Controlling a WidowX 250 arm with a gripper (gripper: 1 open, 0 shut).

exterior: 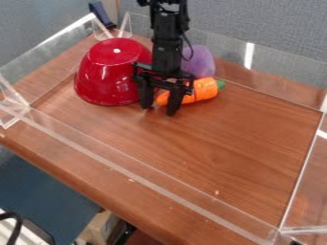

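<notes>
My black gripper (161, 103) hangs low at the back of the wooden surface, its fingers pointing down at an orange toy carrot (202, 90) with a green top. A red bowl (105, 73), upside down, sits just left of the gripper, close to or touching it. A purple object (200, 60) lies behind the carrot, partly hidden by the arm. The fingers overlap the carrot's left part; whether they grip it cannot be told.
Low transparent walls surround the wooden surface (192, 167). The front and right of that surface are clear. A grey partition (269, 33) stands behind.
</notes>
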